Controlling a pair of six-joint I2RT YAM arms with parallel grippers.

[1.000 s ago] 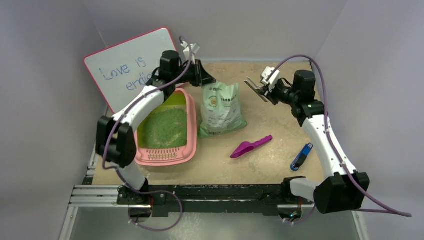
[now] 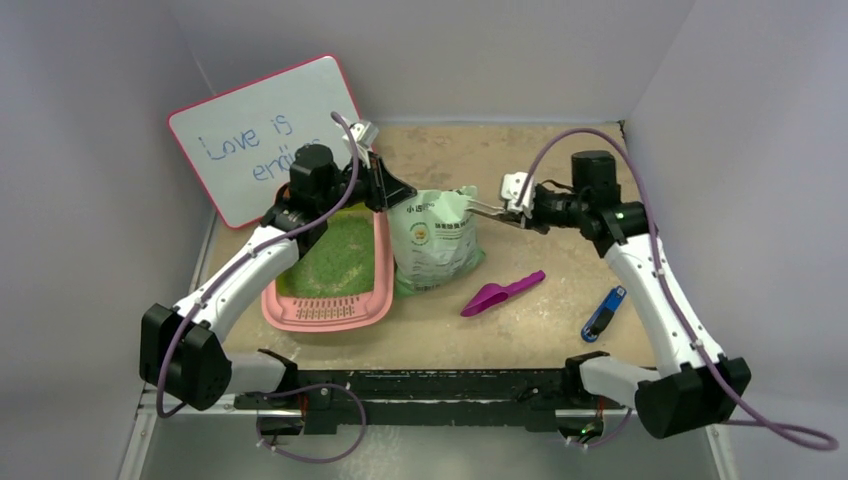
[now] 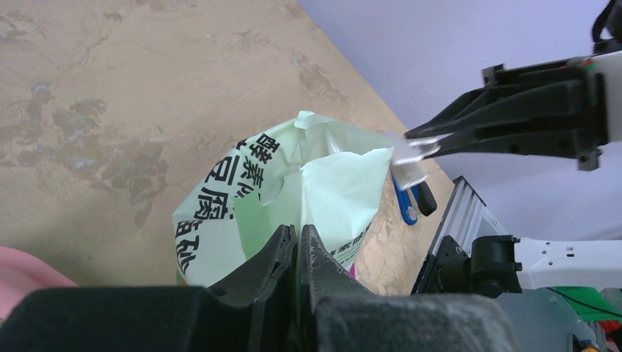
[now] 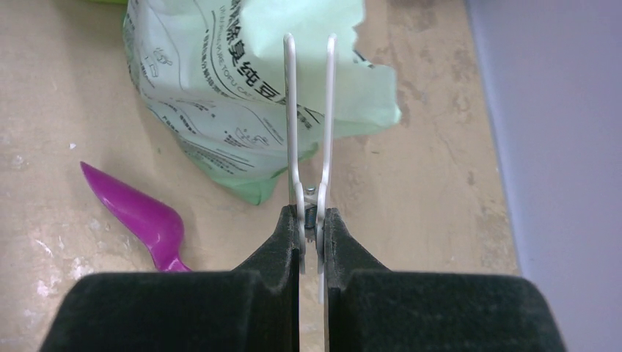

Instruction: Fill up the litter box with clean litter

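Observation:
The pale green litter bag [image 2: 432, 240] stands upright, its Chinese print also showing in the left wrist view. My left gripper is shut on the bag's upper left edge. With my right gripper I hold a spring bag clip, its two wide, flat jaws slightly apart. From above, the jaws meet the bag's upper right edge; whether they straddle it cannot be told. Left of the bag sits the pink litter box [image 2: 383, 270], a green layer inside, its back partly hidden by my left arm.
A purple scoop [image 2: 488, 297] lies in front of the bag on the right. Further right is a blue stapler [image 2: 603, 315]. The whiteboard [image 2: 220, 115] leans at the back left. Bare table shows behind and right of the bag.
The bag and my left gripper shifted toward the front and slightly left, up against the box. My right gripper has swung the clip leftward to the bag's upper right edge.

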